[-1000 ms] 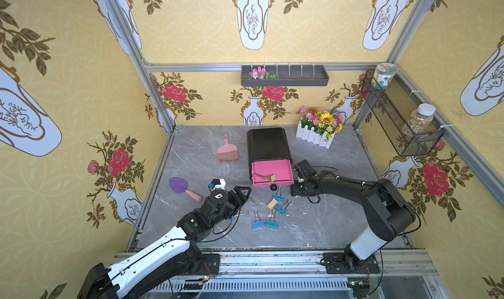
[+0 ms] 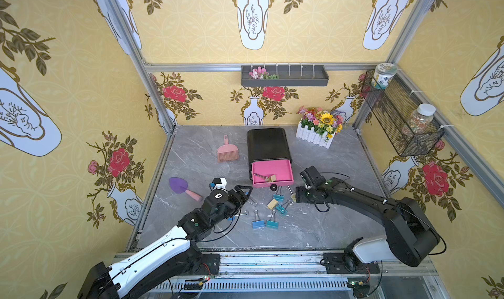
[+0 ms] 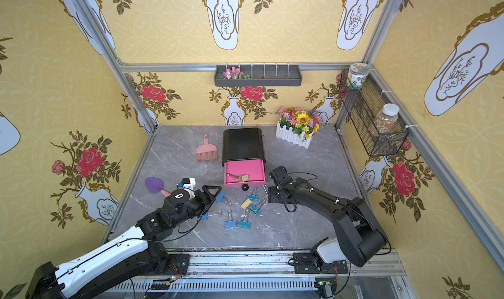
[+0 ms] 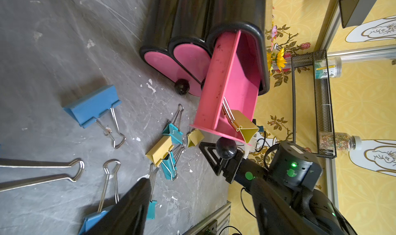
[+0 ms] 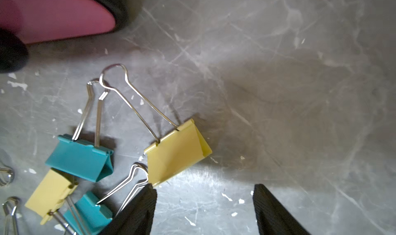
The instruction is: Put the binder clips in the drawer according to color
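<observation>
A yellow binder clip lies in the pulled-out top pink drawer [image 4: 214,99] of the black cabinet [image 2: 266,144]. On the table, a second yellow clip [image 5: 177,152] lies close to the open right gripper, just beyond its left finger; nothing is between the fingers. Left of it are a teal clip [image 5: 80,157], another yellow clip [image 5: 47,193] and a further teal clip [image 5: 88,212]. My left gripper is open and empty above the table's left part. A blue clip [image 4: 92,105] lies below it, with more blue and teal clips nearer the front.
The lower drawers [image 4: 191,57] are shut. A purple shovel [image 2: 179,184] and pink brush [image 2: 227,152] lie at the left. A flower box [image 2: 315,135] stands at the back right. Bare table [image 5: 297,132] lies to the right of the clips.
My right gripper has moved slightly toward the front and right, away from the drawer's corner, and the yellow clip beside it has come into view. The left arm stays still.
</observation>
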